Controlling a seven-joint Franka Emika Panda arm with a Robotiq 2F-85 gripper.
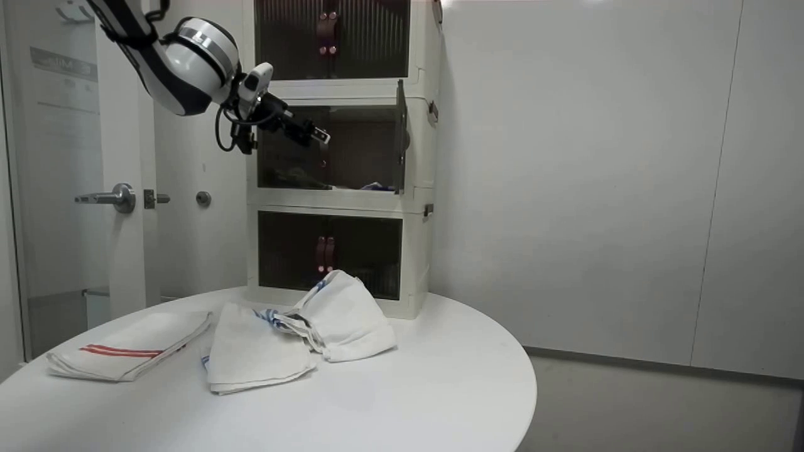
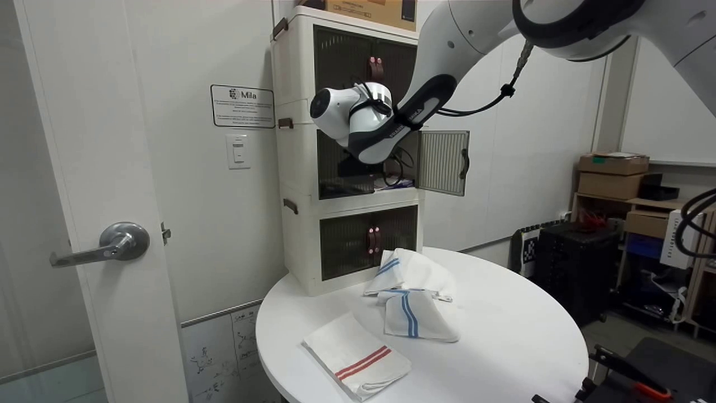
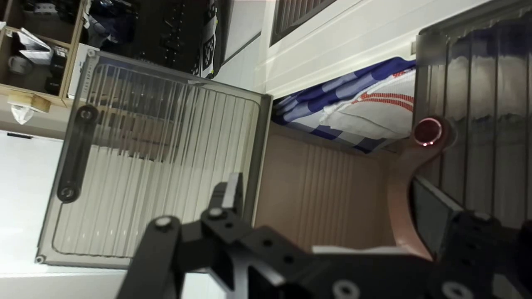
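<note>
In exterior view 1 my gripper hangs in front of the cabinet's middle compartment. The wrist view shows its fingers wide apart, with the brown strap handle of the left door lying within the gap, close to one finger; contact cannot be told. The right door of that compartment is swung open. Inside lie a blue-checked cloth and a white cloth with red stripes. In exterior view 2 the arm hides the gripper.
Below, the round white table carries a red-striped towel and two blue-striped ones, a folded towel and a crumpled towel, by the cabinet. The table's right side is clear.
</note>
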